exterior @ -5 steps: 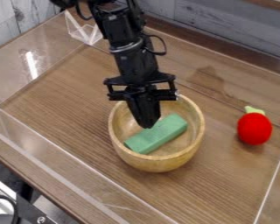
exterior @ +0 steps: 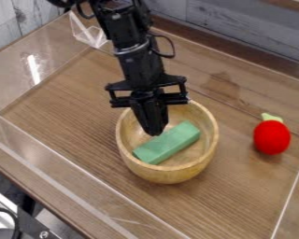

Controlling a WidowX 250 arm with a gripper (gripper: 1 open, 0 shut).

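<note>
A tan bowl point(exterior: 167, 171) sits on the wooden table point(exterior: 59, 140) with a green block point(exterior: 168, 144) lying inside it. The black robot gripper point(exterior: 151, 125) points down over the back left part of the bowl, just above the block's upper left. It looks shut, with nothing visible between its fingertips.
A red tomato-like object point(exterior: 272, 137) with a pale green top lies right of the bowl. A clear bracket and dark wires are at the upper left edge, and a dark cable at the lower left. The table left of the bowl is clear.
The gripper and arm have shifted very slightly; the bowl, block and red object look unchanged.
</note>
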